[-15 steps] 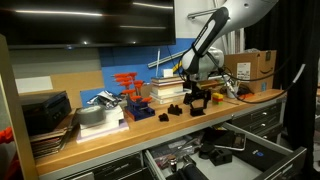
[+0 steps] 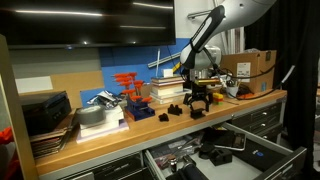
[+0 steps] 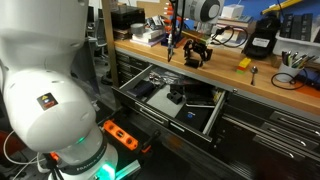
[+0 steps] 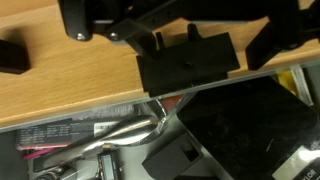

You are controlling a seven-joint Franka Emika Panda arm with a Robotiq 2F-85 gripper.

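In the wrist view, a black block (image 4: 190,64) lies on the wooden counter close to its front edge. My gripper is open above it, with one dark finger (image 4: 284,35) to the right and the other to the left. The block sits in line with the gap, and nothing is gripped. In the first exterior view the gripper (image 2: 197,94) hangs low over the counter, just above the black block (image 2: 197,112). The exact height between fingers and block is hard to judge.
Below the counter edge an open drawer (image 3: 158,108) holds metal tools and black boxes. Another black piece (image 4: 14,56) lies left of the gripper. Red racks (image 2: 128,82), books and cardboard boxes (image 2: 252,68) stand along the back. Counter space is occupied at left.
The arm has shifted slightly to the right, and the gripper's fingers look more spread than before. The black block on the counter has not visibly moved.
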